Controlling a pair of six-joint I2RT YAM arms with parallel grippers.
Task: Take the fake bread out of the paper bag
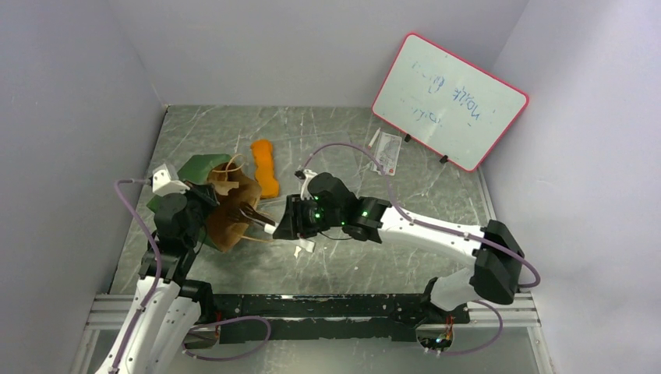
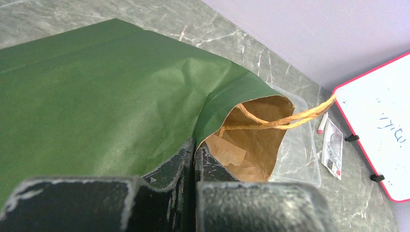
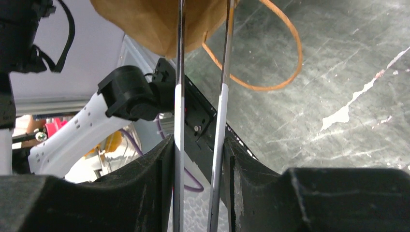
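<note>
The paper bag, green outside (image 2: pixel 111 106) and brown inside (image 1: pixel 234 226), lies at the left of the table with its opening facing right. My left gripper is shut on the bag's upper rim, seen in the left wrist view. My right gripper, part open, holds long tongs that reach into the bag's mouth from the right; the tongs' tips are partly lost in the bag and out of frame. I cannot make out the bread inside.
An orange object (image 1: pixel 263 167) lies behind the bag. A whiteboard (image 1: pixel 450 100), marker (image 1: pixel 374 137) and card (image 1: pixel 387 154) are at the back right. A see-through plastic tray lies at the table's middle, and the front right is largely clear beneath the right arm.
</note>
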